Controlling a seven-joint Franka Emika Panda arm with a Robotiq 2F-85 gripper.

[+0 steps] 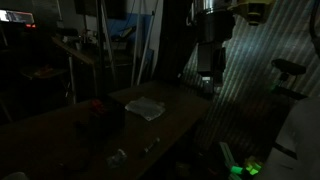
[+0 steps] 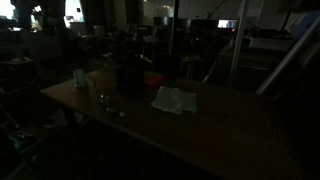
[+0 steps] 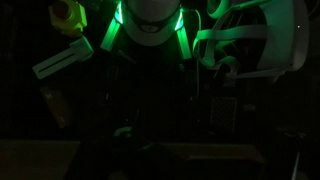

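The scene is very dark. In exterior view 1 my gripper (image 1: 209, 84) hangs at the upper right, above the table's edge and well clear of what lies on it; whether the gripper is open or shut cannot be made out. A dark box (image 1: 103, 122) with something red (image 1: 97, 104) at its top stands on the table, beside a crumpled white cloth or bag (image 1: 146, 108). The second exterior view shows the box (image 2: 130, 80), a red thing (image 2: 154, 79) beside it and the white cloth (image 2: 175, 100). In the wrist view the fingers cannot be told from the dark.
A small clear item (image 1: 117, 158) and a thin light one (image 1: 151, 145) lie near the table's front. A whitish cup-like thing (image 2: 79, 77) stands at one end. Below the wrist are a green-lit white base (image 3: 152, 22), white straps (image 3: 250, 45) and a yellow object (image 3: 66, 17).
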